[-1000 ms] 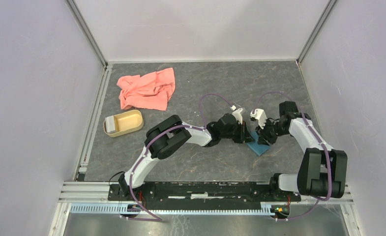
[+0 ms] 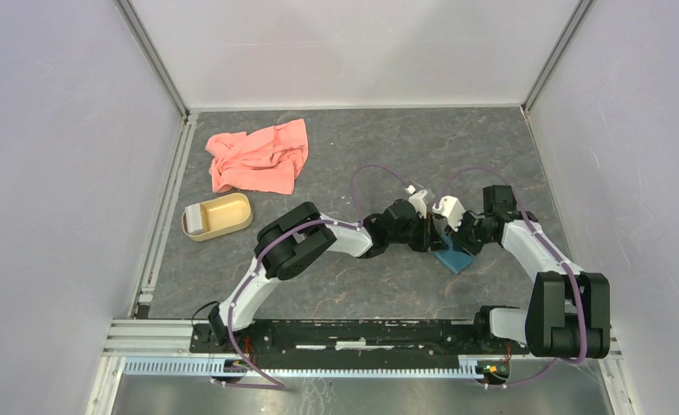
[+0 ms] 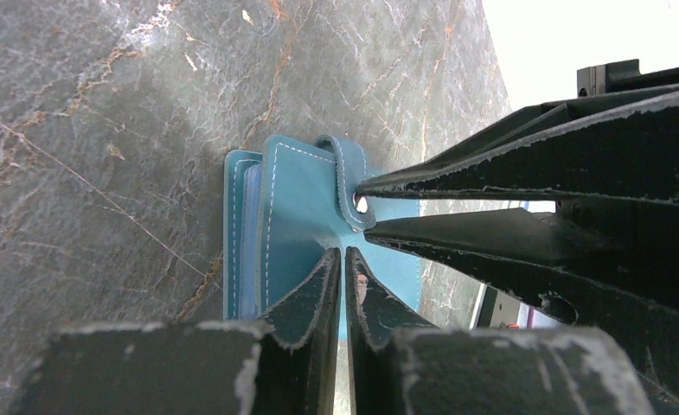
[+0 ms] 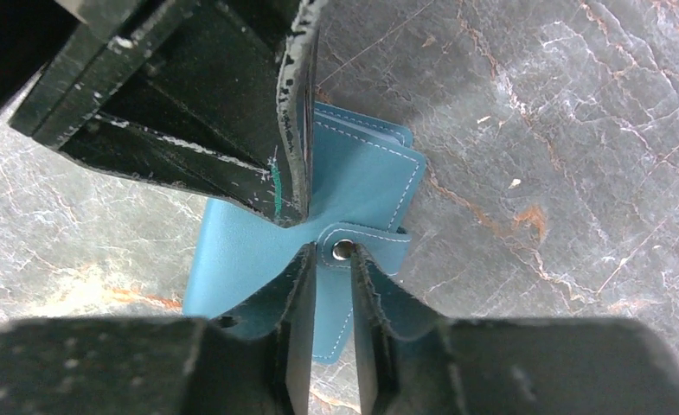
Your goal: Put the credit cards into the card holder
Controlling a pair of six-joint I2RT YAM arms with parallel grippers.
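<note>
The blue card holder (image 2: pixel 454 260) lies closed on the table at the right, with its short strap (image 4: pixel 370 247) folded over the front cover and a silver snap (image 3: pixel 361 204) on it. My right gripper is part open, its two fingertips to either side of the snap. On the cover's other side stands my left gripper, shut, its fingertips close together at the cover; whether any of the holder is pinched between them cannot be made out. No loose card shows in any view.
Far left, a tan tray (image 2: pixel 232 213) contains a white object (image 2: pixel 194 219). A crumpled coral cloth (image 2: pixel 259 156) lies behind it. Both arms crowd closely around the holder; the back middle of the table is clear.
My right gripper has shifted slightly left, closer to the left gripper, over the holder. The left arm and the holder have stayed in place.
</note>
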